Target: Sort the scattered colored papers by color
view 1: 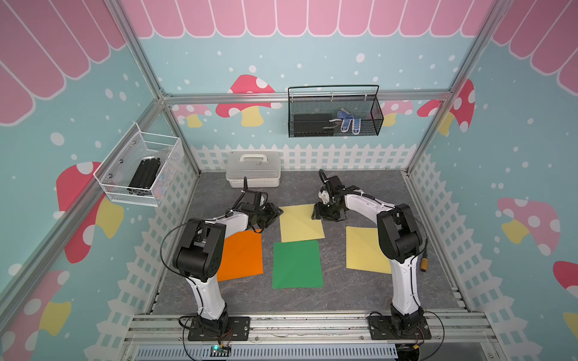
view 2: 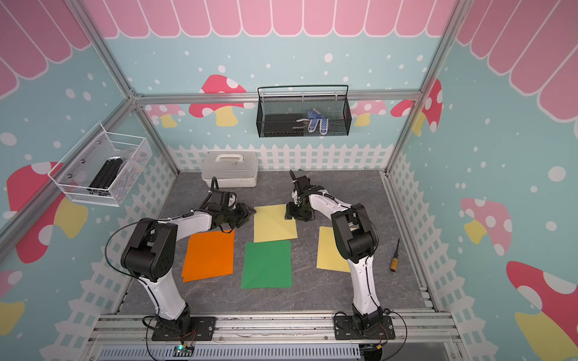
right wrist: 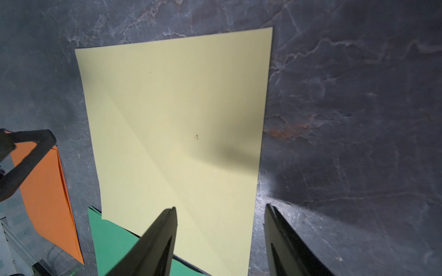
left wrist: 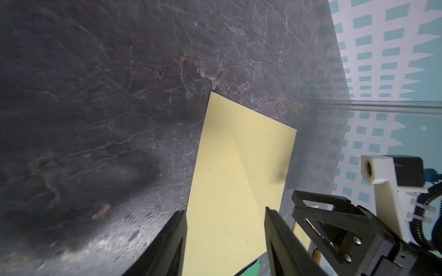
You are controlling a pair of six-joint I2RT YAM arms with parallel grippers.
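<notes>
A yellow paper (view 1: 301, 223) lies flat at the middle of the table, just behind a green stack (view 1: 297, 264). Orange papers (view 2: 209, 255) lie to the left, and a yellow stack (view 1: 364, 249) on the right is partly covered by my right arm. Over the middle paper's left side, my left gripper is part open with nothing between its fingers. My right gripper hovers over that paper's right edge, also part open and empty. Both stand above the sheet, apart from it.
A lidded white box (view 1: 254, 169) stands at the back left. A wooden-handled tool (view 2: 394, 263) lies at the far right. Wire baskets (view 1: 335, 114) hang on the walls. Grey table is bare at the back right.
</notes>
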